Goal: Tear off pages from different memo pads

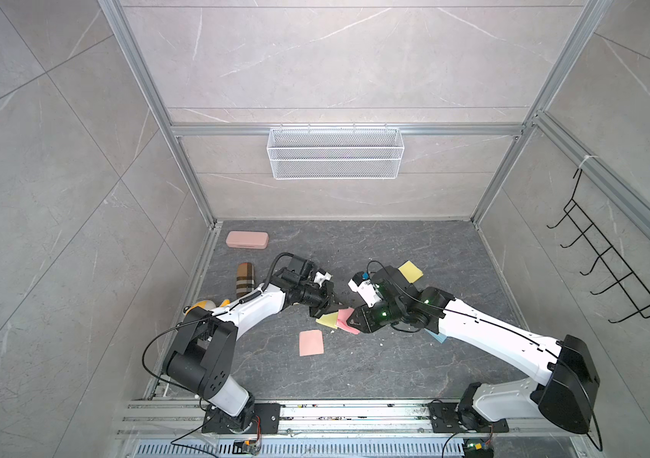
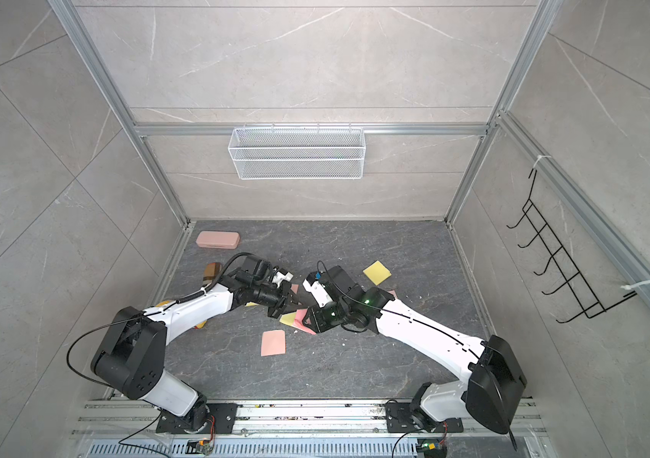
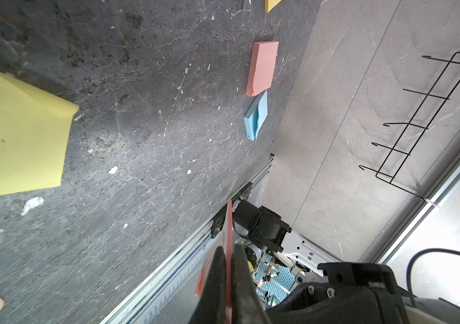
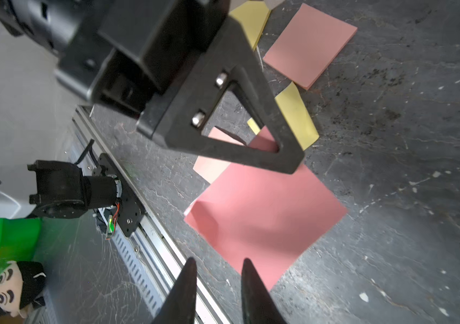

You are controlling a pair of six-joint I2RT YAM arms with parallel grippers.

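A pink sheet (image 4: pixel 273 210) hangs in the air, one corner slightly curled, with my left gripper shut on its upper edge. In the left wrist view the sheet (image 3: pixel 229 226) shows edge-on between the fingers. My right gripper is open, its fingertips close to the sheet's lower side; whether they touch it cannot be told. On the table lie a loose pink sheet (image 1: pixel 311 342) and a yellow sheet (image 1: pixel 327 320). A pink pad (image 3: pixel 263 67) and a blue pad (image 3: pixel 257 116) stand side by side on the right, with a yellow pad (image 1: pixel 409 271) further back.
A pink case (image 1: pixel 247 239) and a brown striped object (image 1: pixel 245 279) lie at the back left. Black hooks (image 1: pixel 607 259) hang on the right wall, and a white wire basket (image 1: pixel 335 154) on the back wall. The table's back middle is bare.
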